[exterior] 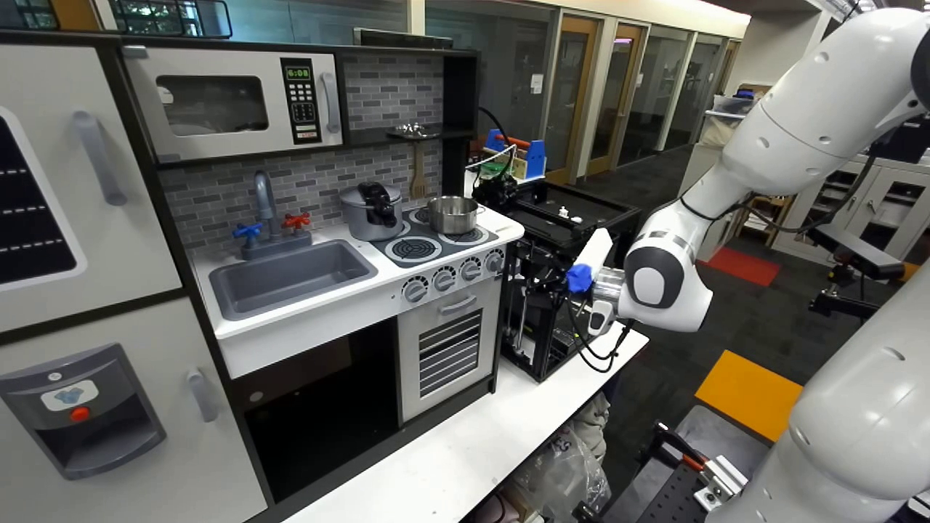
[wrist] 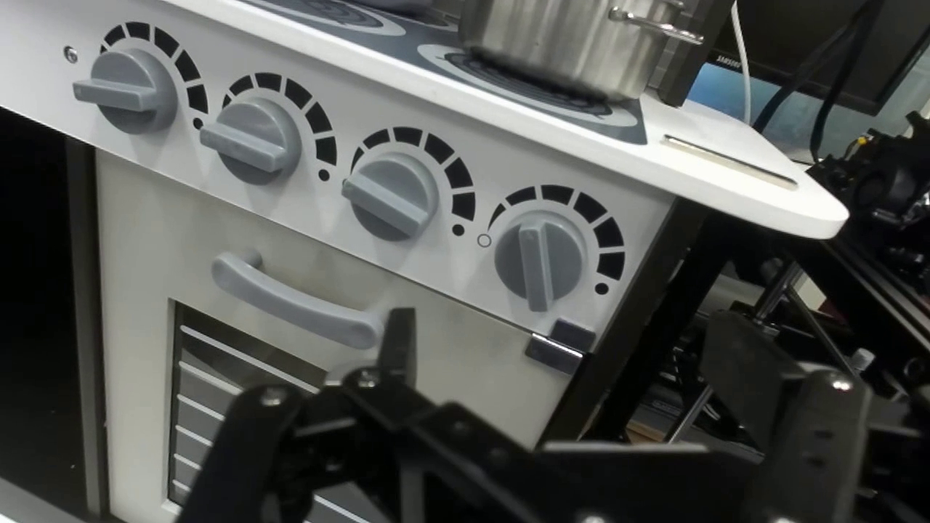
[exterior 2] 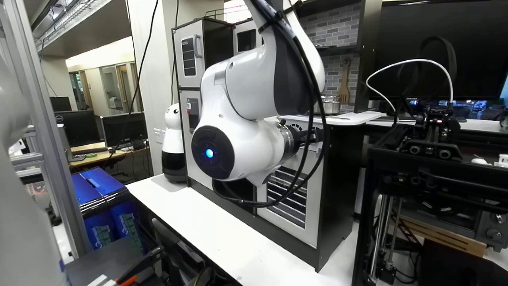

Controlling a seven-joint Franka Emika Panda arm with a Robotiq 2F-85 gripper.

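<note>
My gripper is open in the wrist view, its black fingers spread wide with nothing between them. Ahead of it is the toy stove's front, with grey knobs along the panel. The rightmost knob (wrist: pixel 538 261) has its ridge nearly upright, while the ridge of the knob beside it (wrist: pixel 389 197) slants. Below the panel, the oven door (wrist: pixel 475 366) is closed, with a curved grey handle (wrist: pixel 296 301) that appears close to the left finger. In the first exterior view the gripper (exterior: pixel 551 280) is dark against a printer frame, to the right of the stove and apart from it.
A steel pot (exterior: pixel 453 214) and a lidded grey pot (exterior: pixel 371 212) stand on the stovetop. Left of them is an empty sink (exterior: pixel 292 277). A black printer frame (exterior 2: pixel 366 200) stands beside the kitchen. The white tabletop (exterior: pixel 410 475) in front is clear.
</note>
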